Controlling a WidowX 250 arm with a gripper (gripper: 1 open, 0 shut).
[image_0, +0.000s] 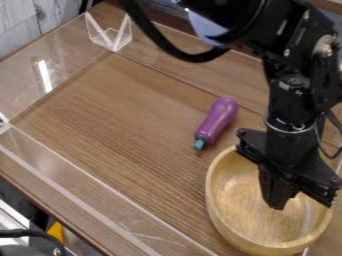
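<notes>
The black robot gripper (278, 185) hangs over a round yellow wooden bowl (241, 215) at the lower right, its fingertips inside or just above the bowl's mouth. It looks shut, and nothing shows between its fingers, though the part of the bowl behind it is hidden. A purple eggplant-like object (217, 122) with a teal tip lies on the wooden table, just up and left of the bowl.
The wooden table (114, 125) is clear across its middle and left. A clear plastic holder (110, 30) stands at the back left. A transparent edge runs along the table's left and front sides, with cables beyond at the lower left.
</notes>
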